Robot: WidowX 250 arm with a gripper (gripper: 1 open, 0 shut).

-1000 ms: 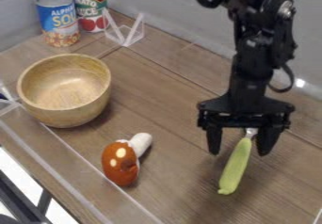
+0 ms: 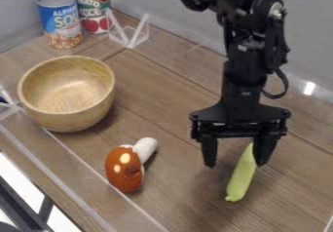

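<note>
My black gripper (image 2: 235, 148) hangs at the centre right, open, its two fingers spread above the table. Just below and right of it lies a long pale green object (image 2: 240, 183), its upper end close to the right finger; whether they touch I cannot tell. A red-orange toy mushroom (image 2: 125, 168) with yellow spots and a white stem lies at the lower left. A wooden bowl (image 2: 65, 105) sits at the left.
Two cans, a blue one (image 2: 60, 21) and a red one (image 2: 95, 6), stand at the back left beside a white wire object. The middle of the wooden table (image 2: 166, 86) is clear.
The open gripper has shifted left, its right finger now hiding the green object's upper end. The objects on the table look unmoved.
</note>
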